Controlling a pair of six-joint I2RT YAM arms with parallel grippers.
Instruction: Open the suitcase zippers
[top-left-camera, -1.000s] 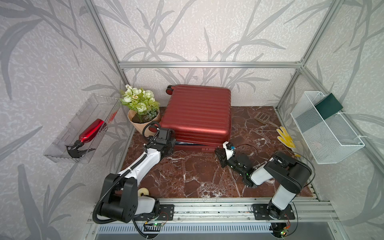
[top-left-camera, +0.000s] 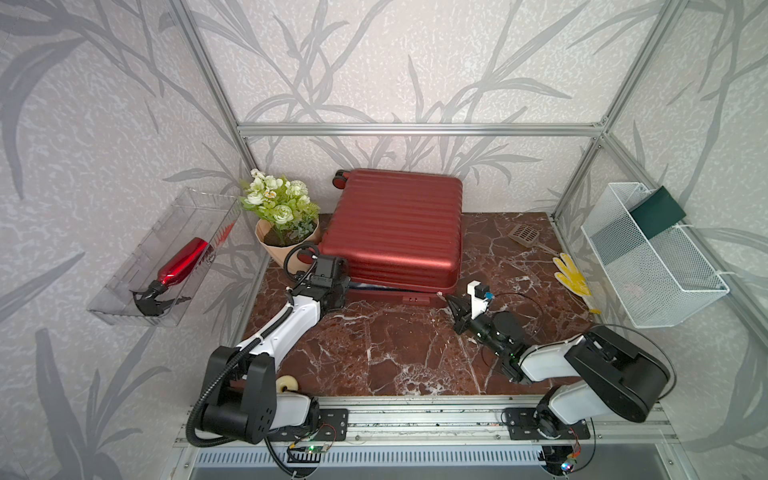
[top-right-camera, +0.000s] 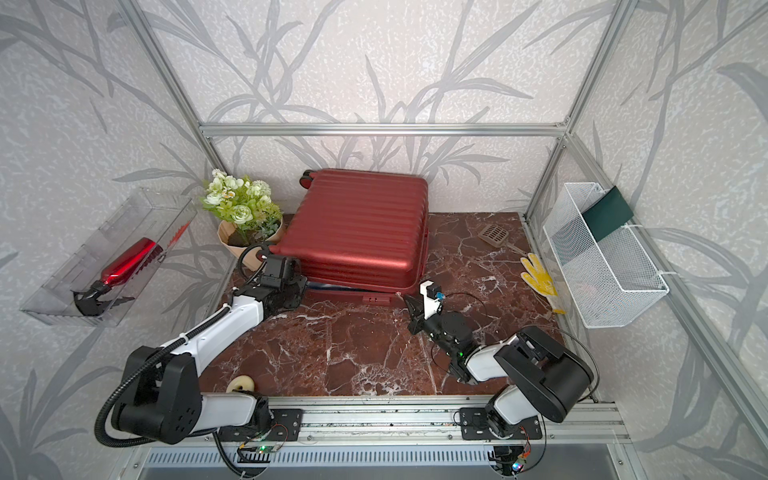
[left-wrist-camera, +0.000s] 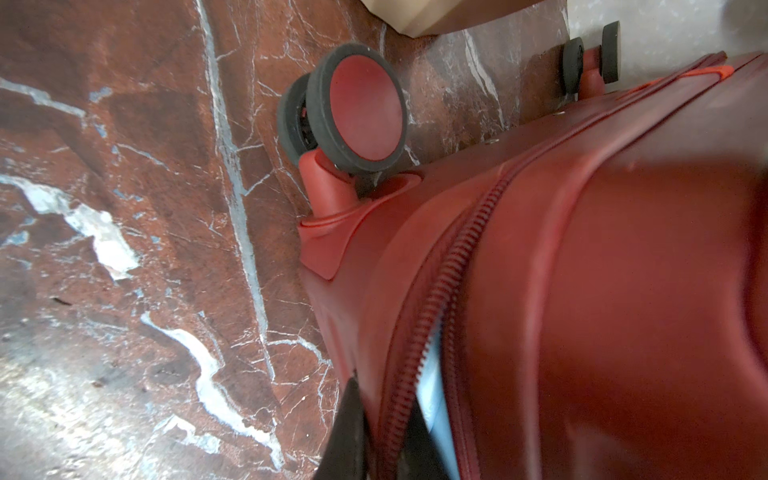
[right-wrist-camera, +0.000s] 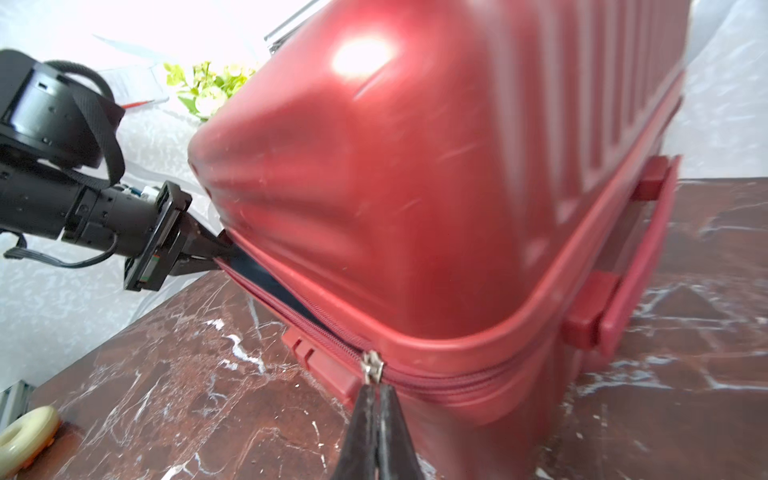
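A red suitcase (top-left-camera: 392, 224) lies flat on the marble table (top-left-camera: 400, 360); along its front edge the zipper (left-wrist-camera: 472, 232) is parted, showing a dark gap and pale blue inside. My left gripper is shut on the zipper band at the front left corner, beside a wheel (left-wrist-camera: 364, 112). At the front right corner my right gripper is shut, nothing seen between its fingers, its tips just below a metal zipper pull (right-wrist-camera: 372, 365); whether they touch is unclear.
A flower pot (top-left-camera: 280, 236) stands left of the suitcase. A yellow glove (top-left-camera: 572, 276) and a slotted scoop (top-left-camera: 525, 235) lie at the right. Baskets (top-left-camera: 648, 264) hang on the side walls. The front middle of the table is clear.
The left arm and suitcase have not visibly moved.
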